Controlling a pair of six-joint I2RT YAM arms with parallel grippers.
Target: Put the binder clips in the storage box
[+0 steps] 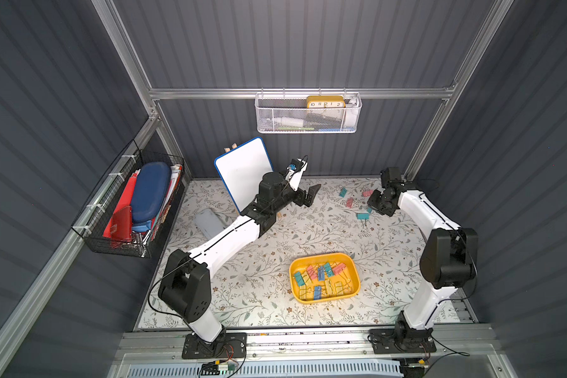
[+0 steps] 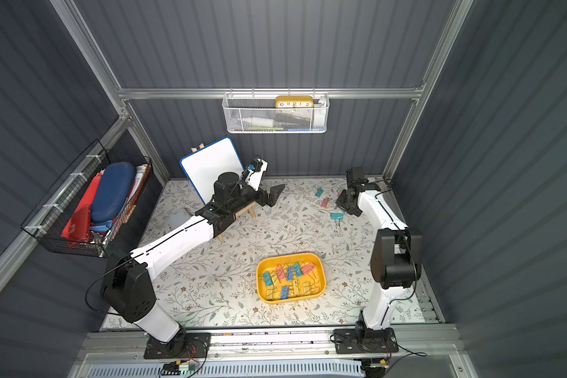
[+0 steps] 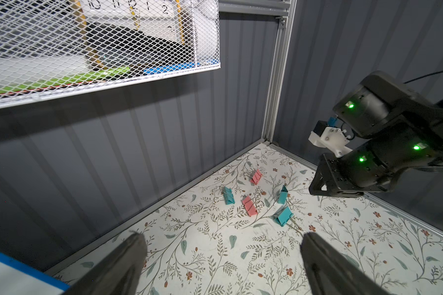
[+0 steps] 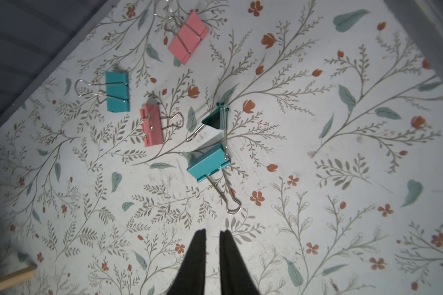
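Note:
The yellow storage box (image 1: 324,257) at the front centre holds several pink, teal and blue binder clips. At the back right, pink clips (image 4: 187,36) and teal clips (image 4: 206,162) lie loose on the floral surface, one teal clip (image 4: 117,92) near the back wall. My right gripper (image 1: 379,203) hangs just over this group; in the right wrist view its fingertips sit close together below the clips, blurred, with no clip seen between them. My left gripper is raised over the back centre beside the whiteboard, open and empty.
The whiteboard (image 1: 239,160) stands back left, a grey object (image 1: 206,221) beside it. A white mesh basket (image 1: 277,116) hangs on the back wall, a black wire basket (image 1: 97,236) on the left. The centre surface is mostly clear.

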